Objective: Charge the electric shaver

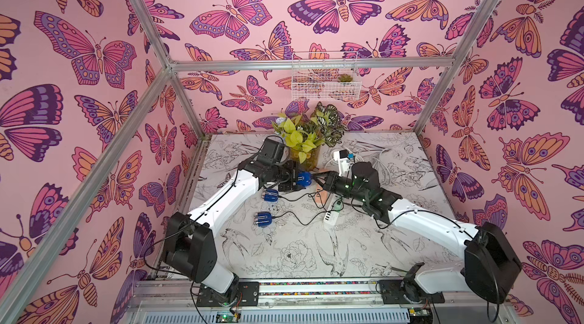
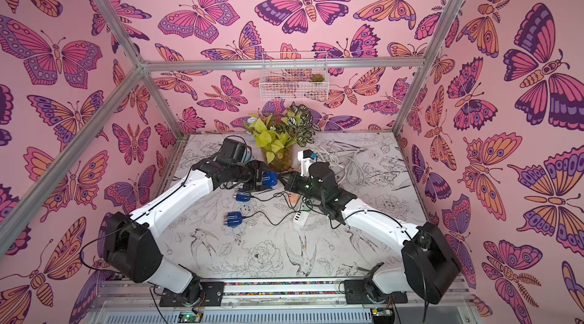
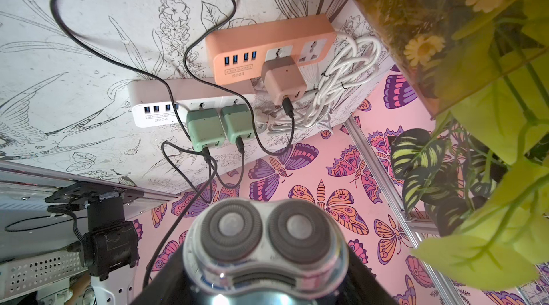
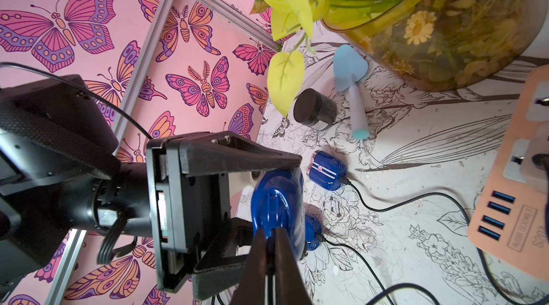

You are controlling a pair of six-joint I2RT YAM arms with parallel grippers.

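Observation:
A blue electric shaver (image 4: pixel 277 205) is gripped by my left gripper, whose black fingers close around its body. The shaver's two round heads (image 3: pixel 265 226) fill the bottom of the left wrist view. My right gripper is shut, its tips right at the shaver's tail end. Whether a cable end sits between those tips, or in the shaver's socket, I cannot tell. A black cable (image 3: pixel 178 206) runs from a green charger (image 3: pixel 206 129) on the white power strip (image 3: pixel 160 104) and drops out of sight beside the shaver.
Two more blue shavers (image 1: pixel 271 195) with cables lie on the table. An orange strip (image 4: pixel 514 179) with a charger is near the middle. A leafy potted plant (image 1: pixel 307 156) stands close behind my grippers. A jar (image 4: pixel 314 108) and small trowel (image 4: pixel 353 90) lie beside it. The front table is clear.

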